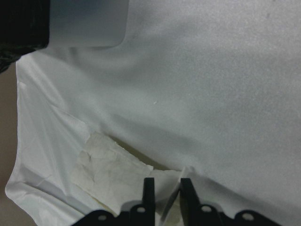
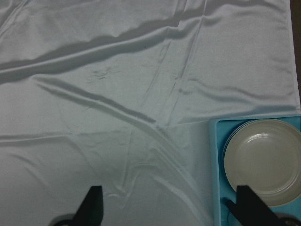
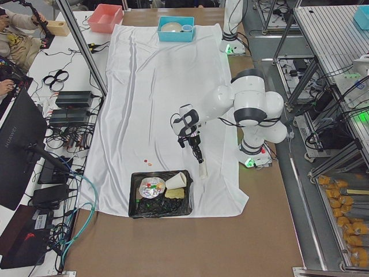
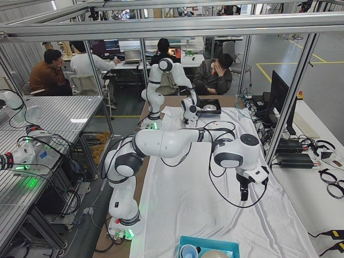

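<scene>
In the camera left view my left gripper (image 3: 198,156) reaches down over a pale paper piece (image 3: 203,171) right of a black tray (image 3: 134,193) holding a plate (image 3: 151,187), a white cup (image 3: 176,180) and a yellowish item. In the left wrist view its fingertips (image 1: 188,193) stand over crumpled pale paper (image 1: 108,165); whether it grips any is unclear. My right gripper is open above the white cloth (image 2: 117,75), beside a blue bin (image 2: 215,165) with a beige plate (image 2: 263,160).
A few small orange bits (image 3: 146,161) lie on the cloth above the black tray. A pink bin (image 3: 105,18) sits on the side table. Most of the cloth's middle is clear.
</scene>
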